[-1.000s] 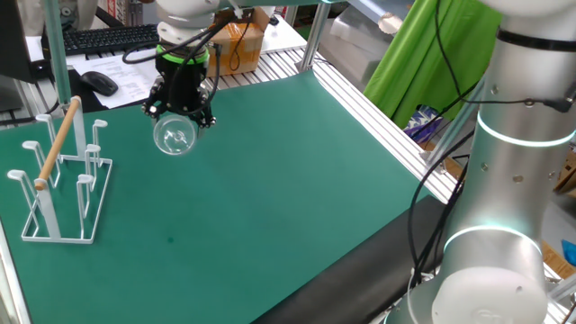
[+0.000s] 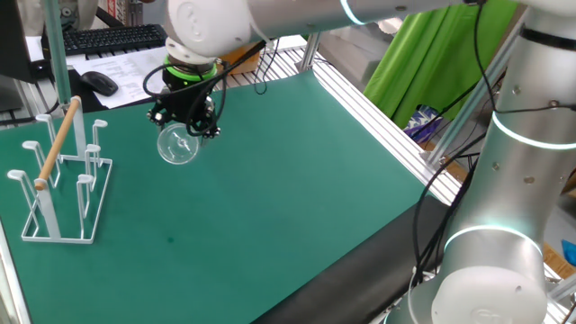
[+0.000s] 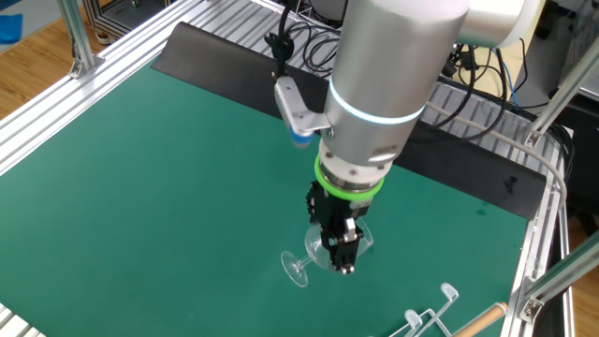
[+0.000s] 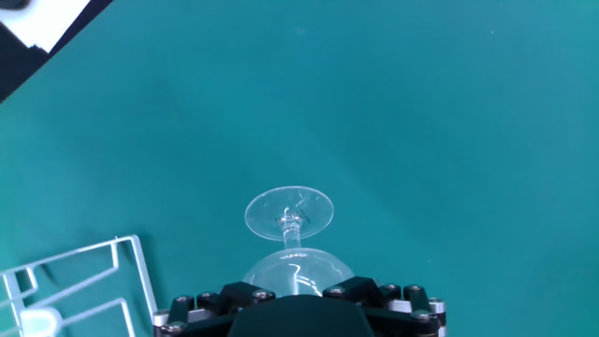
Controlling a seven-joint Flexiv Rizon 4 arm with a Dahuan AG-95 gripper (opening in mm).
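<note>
A clear stemmed glass (image 2: 178,144) hangs above the green table, with my gripper (image 2: 184,125) shut on its bowl. In the wrist view the glass's round foot and stem (image 4: 292,234) point away from the gripper, and part of the bowl is hidden behind it. From the other side, the glass (image 3: 295,269) is tipped well over, its foot out to the left of the gripper (image 3: 343,255). A white wire rack (image 2: 66,240) with upright prongs and a wooden top bar stands on the left of the table, apart from the glass.
A keyboard (image 2: 112,39), a mouse (image 2: 99,83) and papers (image 2: 126,76) lie beyond the far table edge. Black padding (image 2: 360,265) runs along the arm's side. The middle of the green table is clear.
The arm above the gripper has swung lower into view. The gripper and glass have shifted slightly down and right in exterior view 1, staying together. The rack has not moved.
</note>
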